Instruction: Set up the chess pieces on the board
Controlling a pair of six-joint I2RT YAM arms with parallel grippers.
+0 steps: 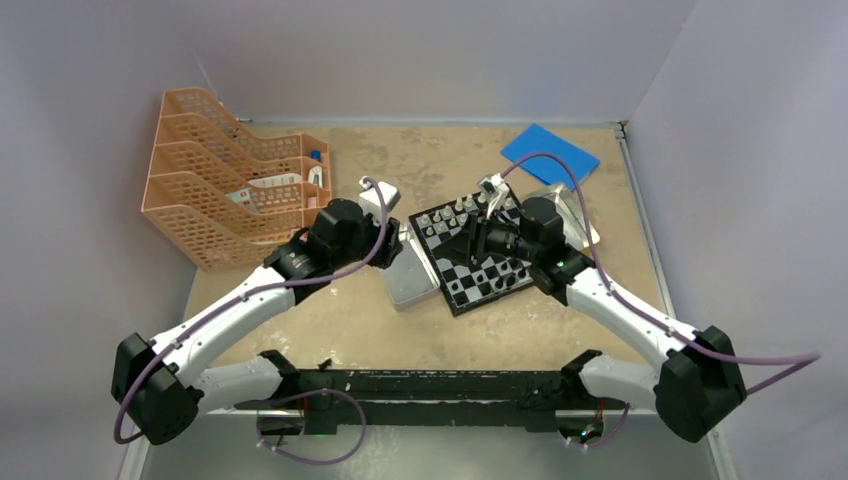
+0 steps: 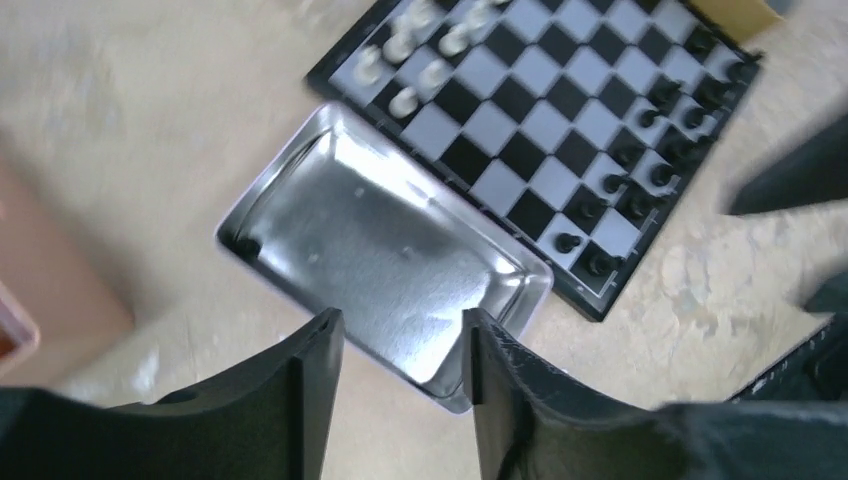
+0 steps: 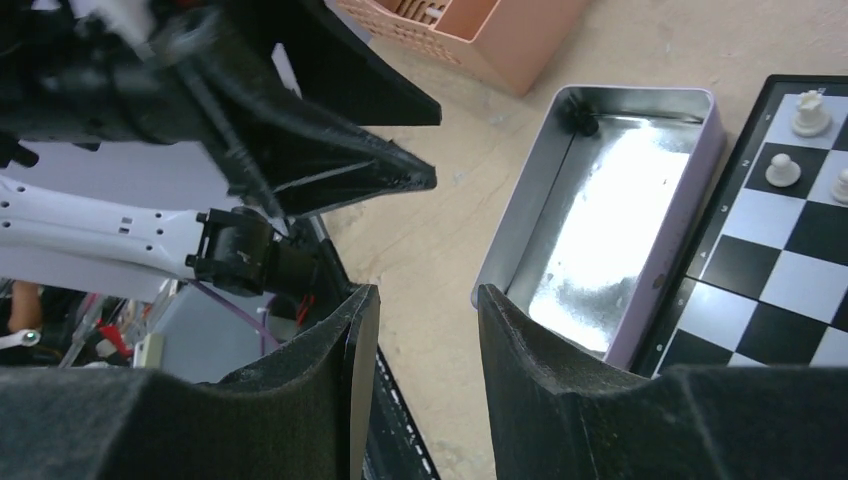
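The checkered board [image 1: 474, 250] bears white pieces [image 2: 398, 46] along one side and dark pieces [image 2: 612, 184] along the opposite side. Beside it lies a metal tray [image 2: 370, 240], nearly empty, with a dark piece [image 3: 580, 112] in one corner. Above the tray my left gripper is open, nothing between its fingers. My right gripper hangs over the board, also open and empty. A small dark object [image 1: 325, 364], too small to identify surely, is by the table's front edge.
An orange rack [image 1: 225, 185] stands at the left. A blue sheet [image 1: 550, 153] lies at the back right, near a shiny tray [image 1: 575, 212] partly behind the right arm. Bare table shows in front of the board.
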